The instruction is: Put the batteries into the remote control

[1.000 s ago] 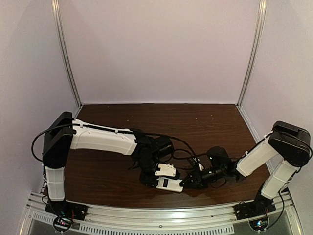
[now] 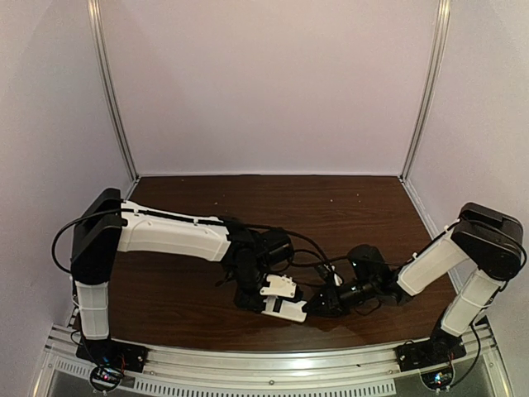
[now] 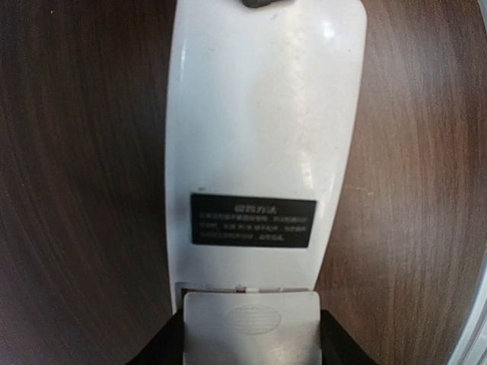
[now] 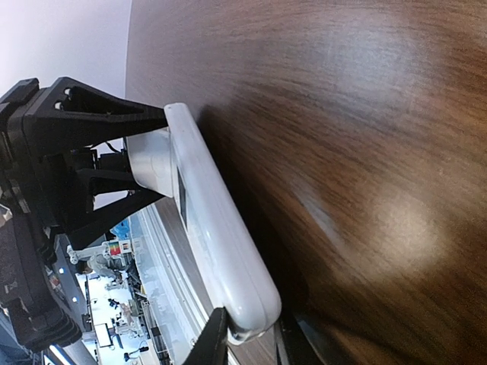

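The white remote control (image 3: 259, 114) lies back-up, low over the dark table near its front edge, seen also in the top view (image 2: 283, 308). My left gripper is shut on the battery cover (image 3: 255, 342) at one end, which is pulled up and stands out from the remote's back, a narrow dark gap showing along its edge. My right gripper is shut on the other end of the remote (image 4: 221, 228). No batteries are visible.
Dark wooden table (image 2: 331, 207) is clear behind the arms. A metal rail (image 2: 273, 358) runs along the front edge, and pale walls enclose the back and sides.
Very little differs: the remote and both arms have shifted very slightly, and the dark label no longer shows clearly in the top view.
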